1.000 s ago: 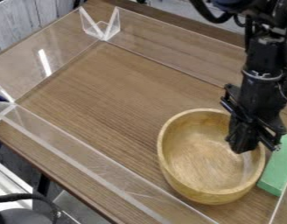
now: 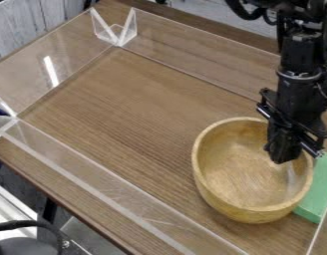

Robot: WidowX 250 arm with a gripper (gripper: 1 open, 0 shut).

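My black gripper (image 2: 282,149) reaches down from the upper right to the back right rim of a wooden bowl (image 2: 227,190). It is shut, and I cannot see anything held between its fingers. The bowl stands upright on the wooden table at the lower right. A green board (image 2: 313,205) lies beside the bowl at its right, partly hidden by it.
The wooden tabletop (image 2: 107,95) is clear across the middle and left. Clear plastic edging runs along its sides, with a clear bracket (image 2: 116,30) at the back left. A dark cable or arm part lies off the table at the lower left.
The bowl has shifted slightly right from where it was earlier. The gripper has moved a little, staying near the bowl's back right rim.
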